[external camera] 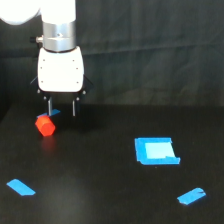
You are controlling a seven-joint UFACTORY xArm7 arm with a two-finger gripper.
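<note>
A small red block-like object (45, 126) is at the left of the dark table, below and slightly left of my gripper (61, 106). The gripper hangs from the arm at upper left, its thin fingers spread apart, open with nothing visible between them. Whether the left finger touches the red object cannot be told from this angle.
Blue tape frames a white square (159, 150) right of centre. Other blue tape strips lie at front left (20, 187), at front right (191, 196) and partly behind the red object. A dark curtain (150, 55) hangs at the back. The middle of the table is clear.
</note>
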